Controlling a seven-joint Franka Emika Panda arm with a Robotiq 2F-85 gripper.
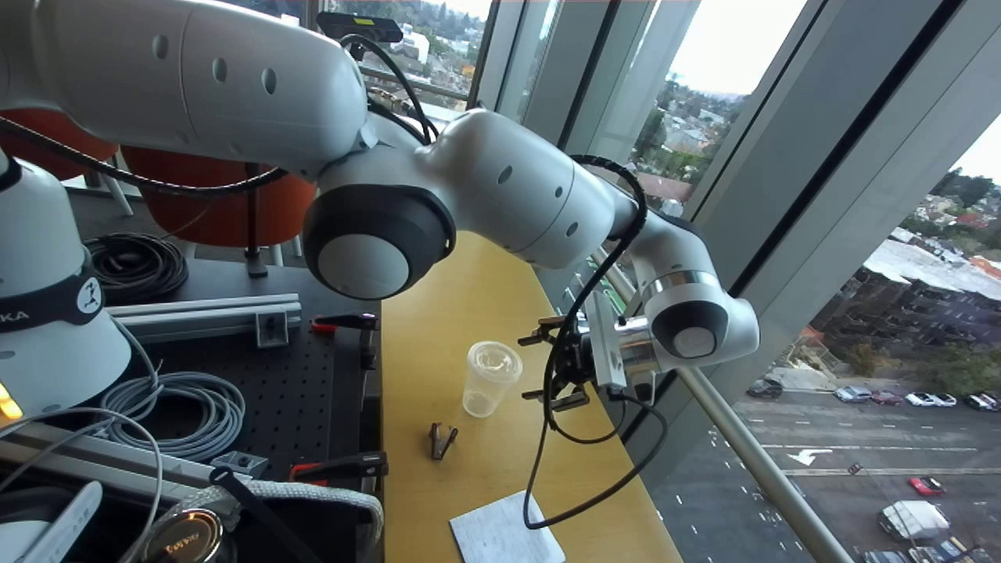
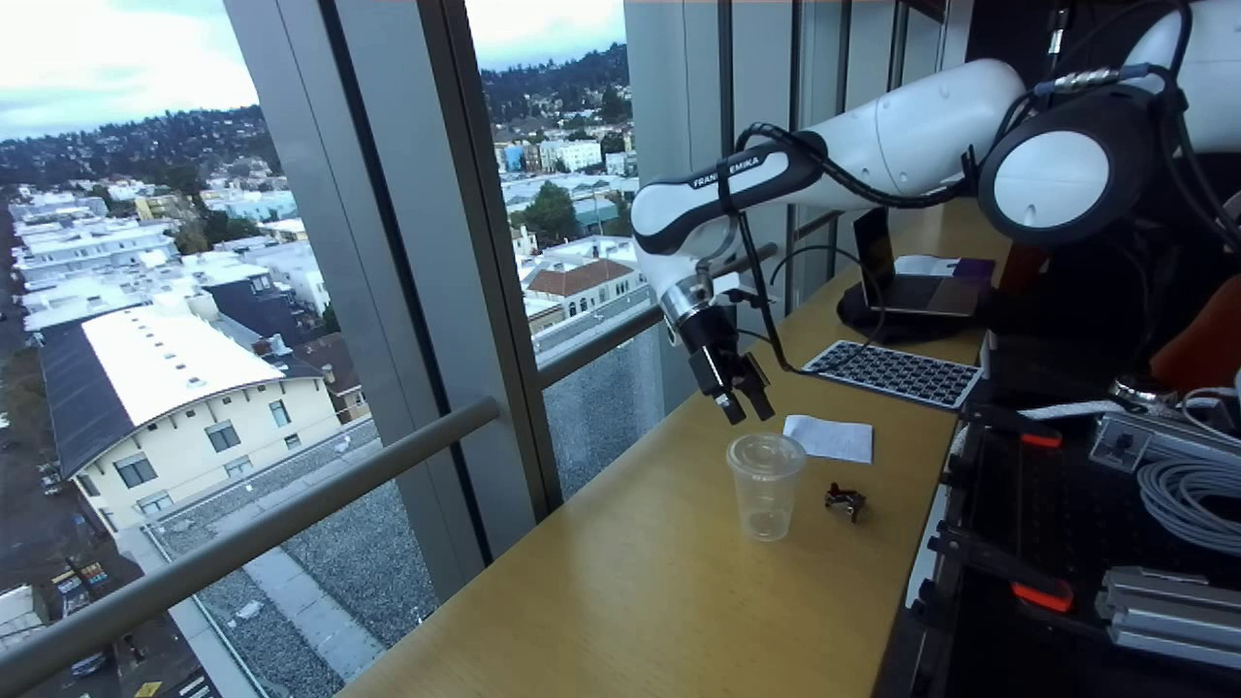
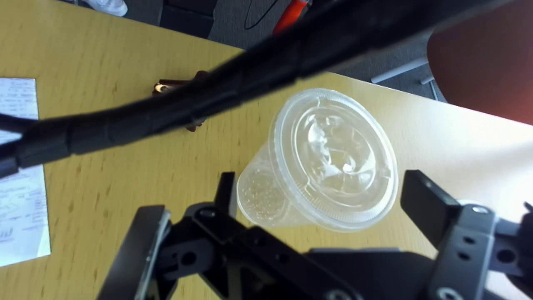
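A clear plastic cup (image 1: 489,383) stands upright on the wooden table. Its domed clear lid (image 3: 337,160) sits over the rim. In the first exterior view my gripper (image 1: 535,366) is beside the cup on the window side, fingers apart and pointing toward it. From the second exterior view the gripper (image 2: 746,409) hangs above and behind the cup (image 2: 765,500). The wrist view places the lid beyond and between the spread fingers, with a gap to the right finger (image 3: 429,207); nothing is held.
A dark clamp-like object (image 1: 442,441) lies near the cup. A written paper sheet (image 2: 828,437) and a keyboard (image 2: 896,371) are farther along the table. The window rail (image 1: 751,450) runs close behind the wrist. A black cable crosses the wrist view.
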